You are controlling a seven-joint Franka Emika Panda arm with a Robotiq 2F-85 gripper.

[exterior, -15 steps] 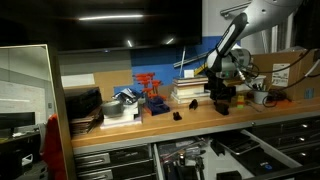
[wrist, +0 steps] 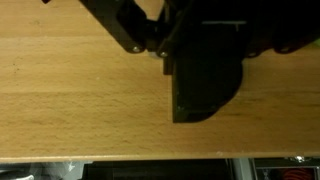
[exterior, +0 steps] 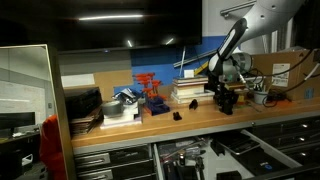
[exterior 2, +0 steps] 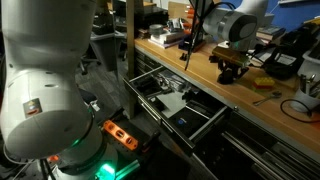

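Note:
My gripper (exterior 2: 228,72) is low over the wooden worktop (exterior: 155,130), toward its right part in exterior view 1. In the wrist view a black object (wrist: 205,90) fills the space between the dark fingers, and the gripper is shut on it. Its far end looks rounded, and the worktop's front edge lies beyond it. What the object is cannot be made out. Both exterior views show gripper and object as one dark shape, so whether it touches the worktop is unclear.
An open drawer (exterior 2: 210,122) holding several dark tools sits below the worktop. On the worktop, a yellow item (exterior 2: 264,82) lies beside the gripper. Stacked books (exterior: 188,92) and a metal pot (exterior: 113,108) stand farther left. Bare wood separates several small dark items.
The arm has shifted slightly to the right in exterior view 1, with the gripper still close above the worktop. The drawer and other items look unmoved.

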